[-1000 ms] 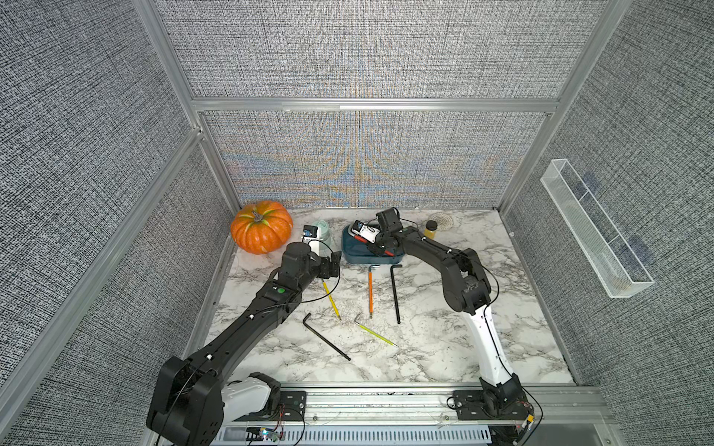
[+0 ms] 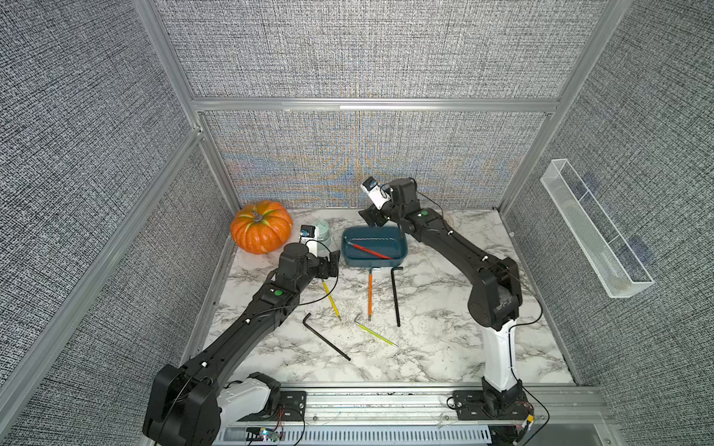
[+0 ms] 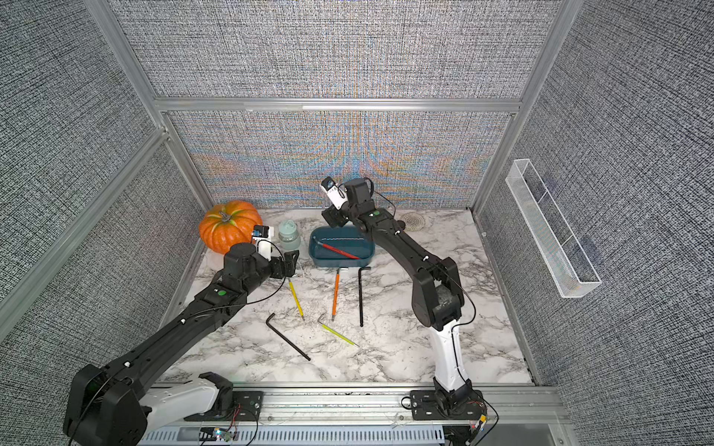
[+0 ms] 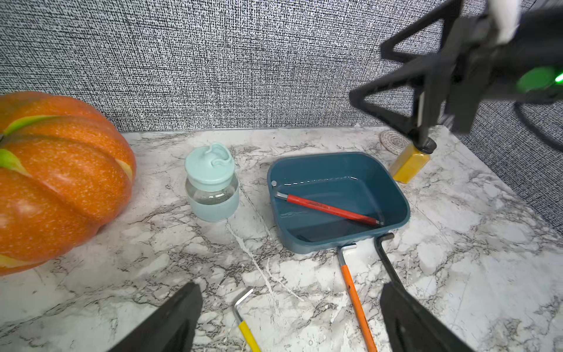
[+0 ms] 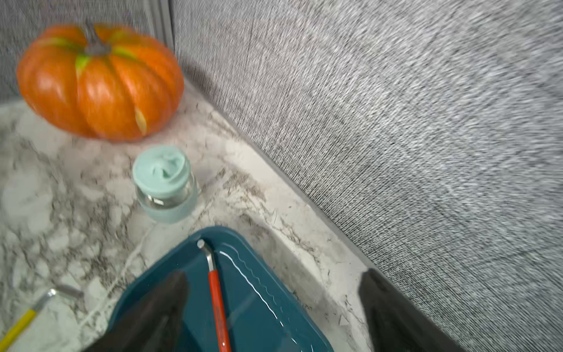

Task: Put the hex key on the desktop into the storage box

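The red hex key (image 4: 331, 208) lies inside the dark teal storage box (image 4: 346, 239), its bent end at the box's left side. Above and behind the box, my right gripper (image 2: 372, 217) stands open, with nothing between its fingers in the right wrist view. My left gripper is open too, holding nothing, left of the box and above the table. On the marble desktop lie an orange hex key (image 2: 370, 296), a black one (image 2: 396, 301) near the box's front, a yellow one (image 2: 331, 301), a lime one (image 2: 375, 332) and another black hex key (image 2: 327, 338).
A large pumpkin (image 2: 261, 226) sits at the back left. Beside it is a small glass jar with a mint lid (image 4: 211, 182). A yellow bottle (image 4: 412, 161) stands right of the box. The table's right half is mostly clear.
My right gripper has let go of the red hex key, which now rests in the box. That arm has lifted up. My left arm barely moved.
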